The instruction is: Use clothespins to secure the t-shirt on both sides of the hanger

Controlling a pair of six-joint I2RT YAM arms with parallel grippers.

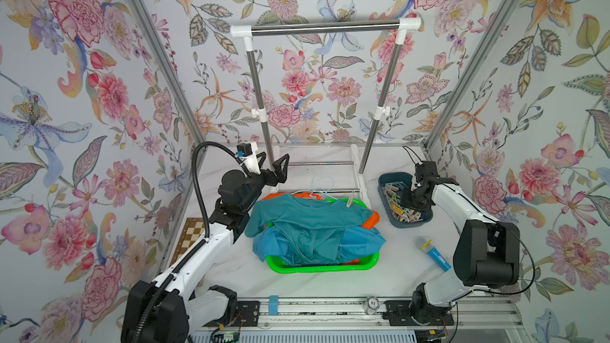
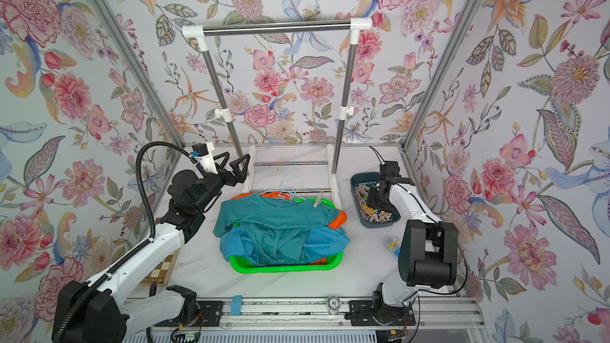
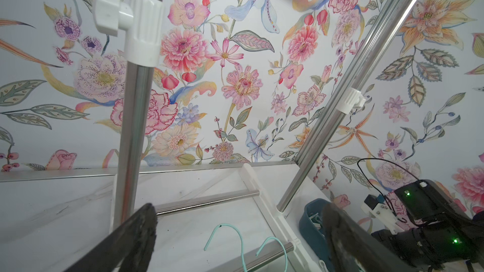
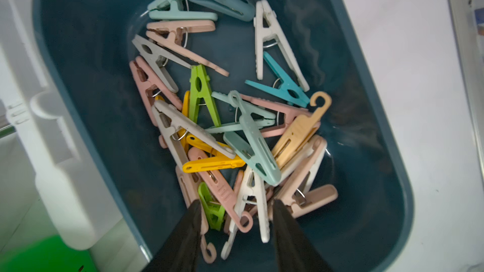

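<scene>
A teal t-shirt (image 1: 311,222) lies over the green basket (image 1: 324,268), with thin hangers (image 3: 237,234) on it and a pale clothespin (image 1: 349,202) near its right shoulder. My left gripper (image 1: 279,166) is open and empty in the air left of the rack. My right gripper reaches down into the dark blue bin (image 4: 368,95) of mixed clothespins (image 4: 209,186); its fingertips are apart at the bottom of the right wrist view, over pins, with none clearly held.
A metal rack (image 1: 324,26) stands behind the basket. A blue microphone (image 1: 438,255) lies in front of the bin. A checkered board (image 1: 190,232) is at the left. The front strip of table is clear.
</scene>
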